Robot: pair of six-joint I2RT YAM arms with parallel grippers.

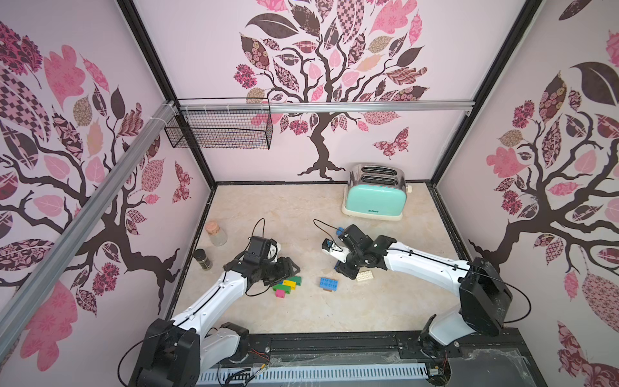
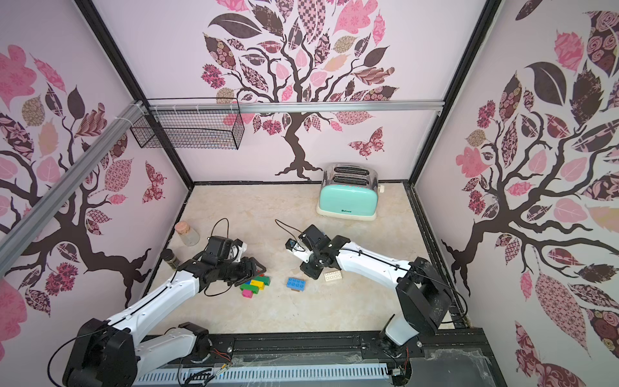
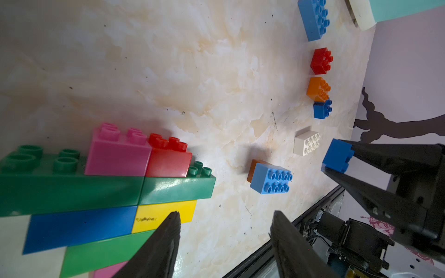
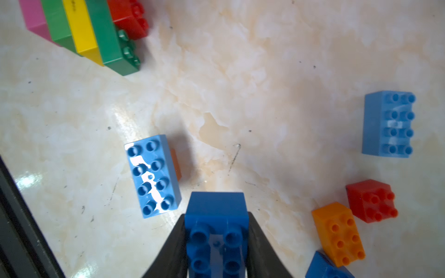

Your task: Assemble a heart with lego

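A stepped build [image 3: 83,227] of pink, green, yellow, blue and red bricks lies below my left gripper, which is open with nothing between its fingers. My right gripper is shut on a small dark blue brick [image 3: 337,155], held above the table right of the build. Between them a light blue brick [image 4: 153,176] lies on an orange one [image 3: 255,169]. A second light blue brick [image 4: 387,122], a red brick [image 4: 370,199], an orange brick [image 4: 338,231], another dark blue brick [image 4: 324,268] and a white brick [image 3: 306,142] lie loose on the table.
A mint toaster [image 1: 374,193] stands at the back right. A jar [image 1: 216,235] and a dark shaker [image 1: 202,259] stand at the left edge. A wire basket [image 1: 219,125] hangs on the back rail. The back middle of the table is clear.
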